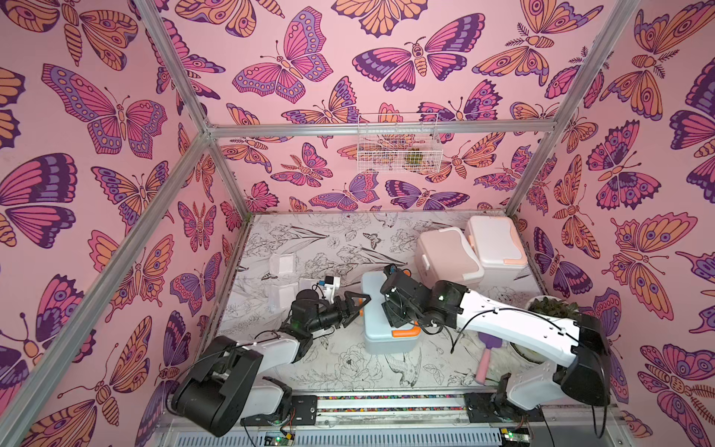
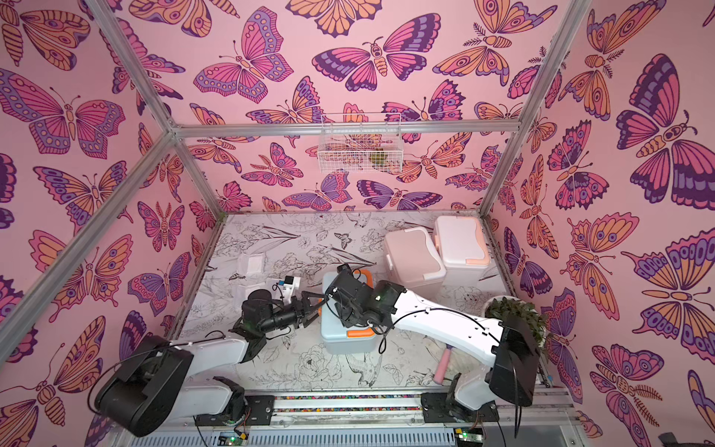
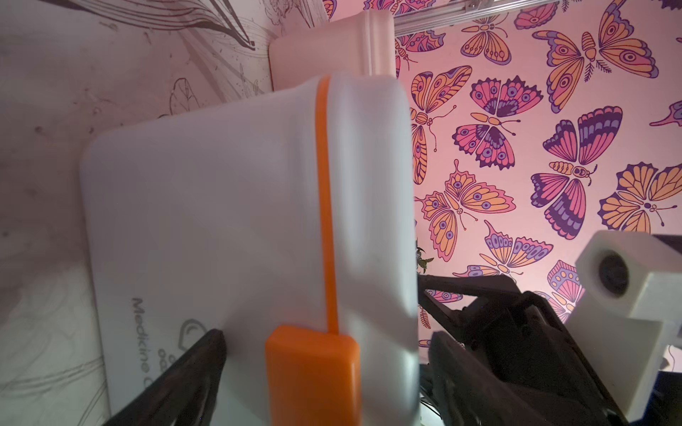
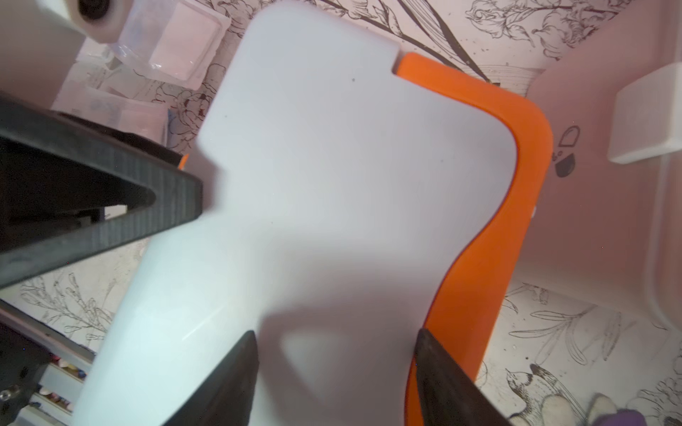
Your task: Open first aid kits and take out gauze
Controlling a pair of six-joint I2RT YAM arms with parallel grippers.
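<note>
A pale blue first aid kit (image 1: 378, 327) with orange latches and an orange handle (image 4: 490, 284) stands in the middle of the table, its lid shut. No gauze shows. At its left side my left gripper (image 1: 363, 299) is open; in the left wrist view an orange latch (image 3: 312, 376) appears between its fingers. Over the lid my right gripper points down with its fingers apart. One finger (image 4: 231, 383) is over the pale lid, the other beside the orange handle. Contact cannot be told.
Two closed boxes, one beige (image 1: 450, 257) and one white (image 1: 495, 242), stand at the back right, close to the kit. Small clear trays (image 1: 283, 264) lie to the left. A purple-headed pink tool (image 1: 484, 365) and a potted plant (image 2: 514, 316) are at the right.
</note>
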